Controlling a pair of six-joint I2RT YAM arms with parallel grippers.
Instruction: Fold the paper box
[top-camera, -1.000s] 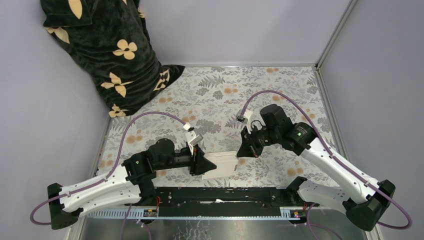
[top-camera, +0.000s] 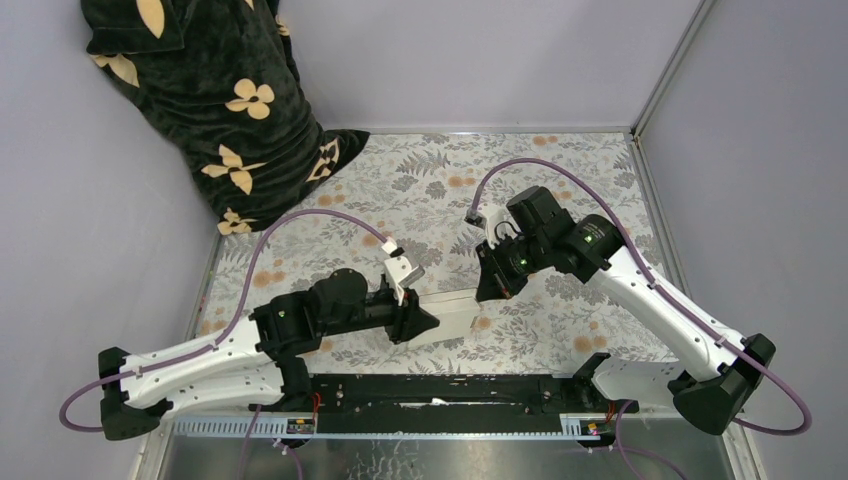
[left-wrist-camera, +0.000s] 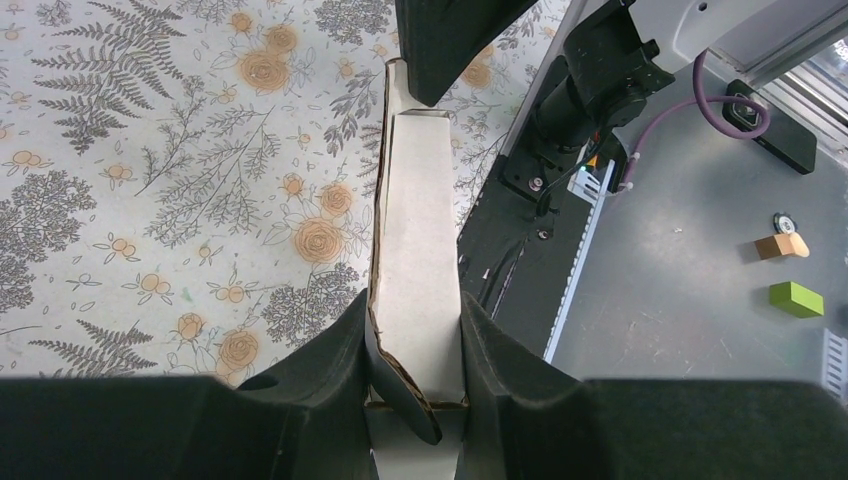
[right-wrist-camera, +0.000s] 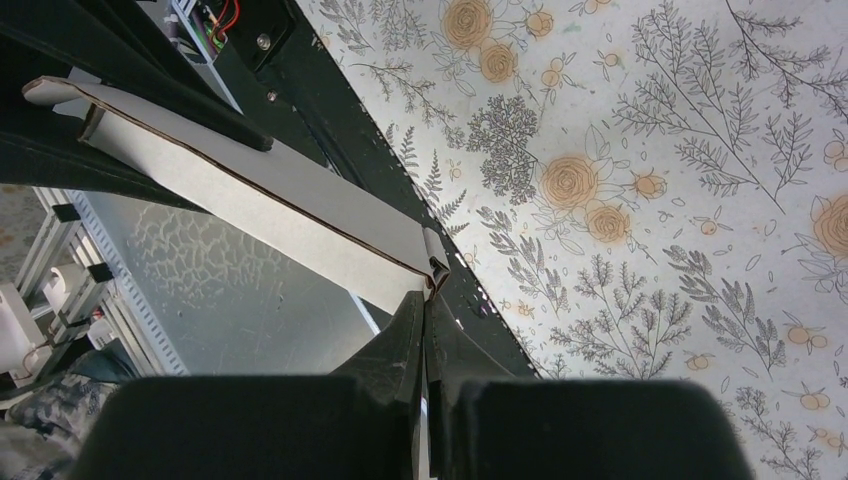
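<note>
The white paper box (top-camera: 448, 316) is held between both arms over the near middle of the patterned mat. My left gripper (top-camera: 410, 320) is shut on its left end; in the left wrist view the long, narrow box (left-wrist-camera: 415, 220) runs up from between the fingers, with a loose, curved flap edge at its near end. My right gripper (top-camera: 484, 290) is at the other end; in the right wrist view its tips pinch the box (right-wrist-camera: 290, 220) at a small folded corner, with the left gripper's fingers around the far end.
A dark flowered cloth (top-camera: 220, 120) fills the back left corner. The mat (top-camera: 540, 170) is bare behind and right of the box. A black rail (top-camera: 440, 390) runs along the front edge. Small blocks (left-wrist-camera: 795, 300) lie on the metal floor beyond it.
Both grippers and the box have moved toward the back of the mat over the last second, the left one also slightly right. Both still grip the box.
</note>
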